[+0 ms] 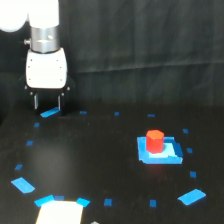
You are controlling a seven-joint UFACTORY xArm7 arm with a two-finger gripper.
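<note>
At the upper left my white gripper [47, 103] hangs above the dark table, seen from the front. Its two thin dark fingers stand apart, and nothing shows between them. A red block [154, 142], six-sided in outline, rests in or on a blue-edged tray [176, 159] with a pale inside, right of the middle. My gripper is well to the left of the block and farther back, not touching it. The tray's floor is partly hidden behind the block.
Small blue marks and longer blue strips [192, 197] dot the black table [105, 160]. A whitish object [60, 213] is cut off by the bottom edge at left. Dark cloth [140, 50] hangs at the back. Between gripper and tray the table is clear.
</note>
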